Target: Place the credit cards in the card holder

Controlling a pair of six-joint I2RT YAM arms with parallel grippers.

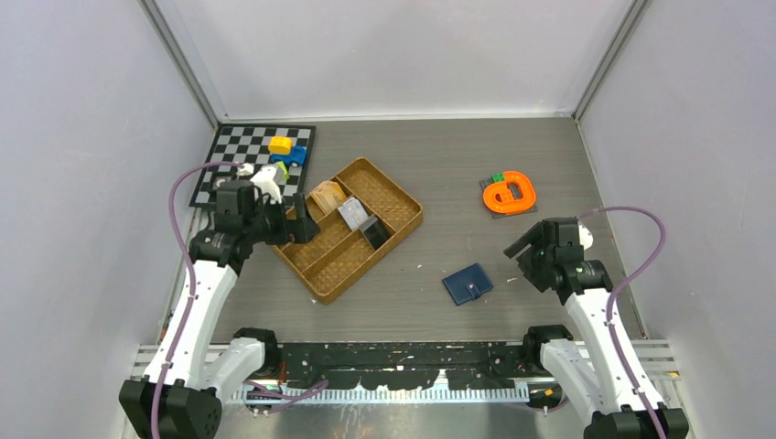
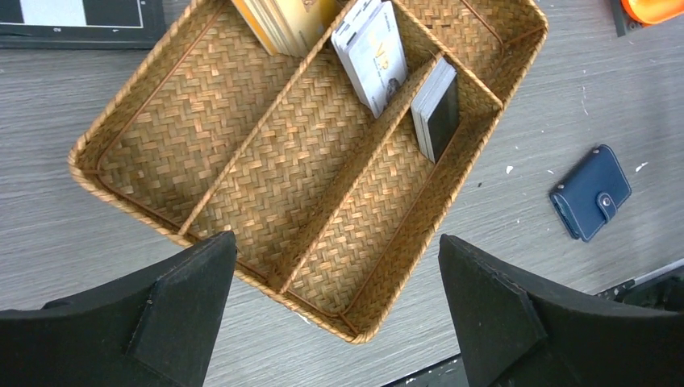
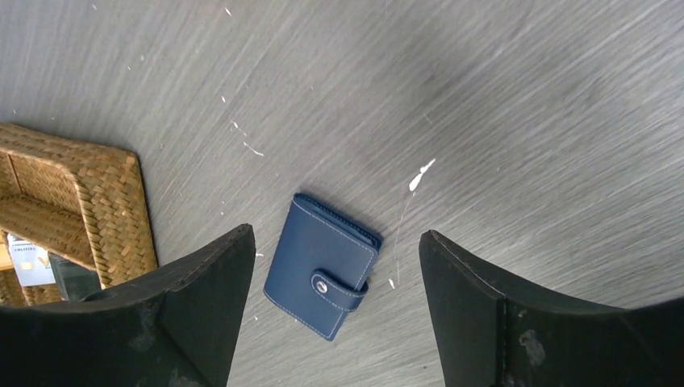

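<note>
The dark blue card holder (image 1: 467,284) lies closed on the table, right of centre, its snap strap (image 3: 337,291) fastened. Cards stand in separate compartments of the woven basket (image 2: 365,332): yellowish cards (image 2: 300,24), white cards (image 2: 373,60) and a dark-faced stack (image 2: 440,113). Over the basket's left end, my left gripper (image 1: 307,219) is open and empty. My right gripper (image 1: 515,253) hangs above the table, to the right of the card holder and slightly behind it. Its fingers are apart with nothing between them; in the right wrist view the card holder shows below.
A checkered board (image 1: 242,146) with a yellow block (image 1: 280,144) and a blue toy (image 1: 292,156) lies at the back left. An orange ring-shaped toy (image 1: 509,193) sits at the right. Between basket and card holder the table is bare.
</note>
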